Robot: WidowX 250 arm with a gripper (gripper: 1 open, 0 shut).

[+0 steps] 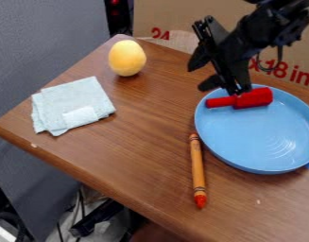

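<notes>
My gripper is at the upper right, angled down over the left rear rim of the blue plate. A red cylinder lies on the plate just below it; whether the fingers touch it or are apart I cannot tell, nor whether they are open or shut. An orange crayon-like stick lies on the table left of the plate.
A yellow rounded object sits at the table's back left, with a folded pale cloth nearer the left edge. The table's middle is clear. A cardboard box stands behind.
</notes>
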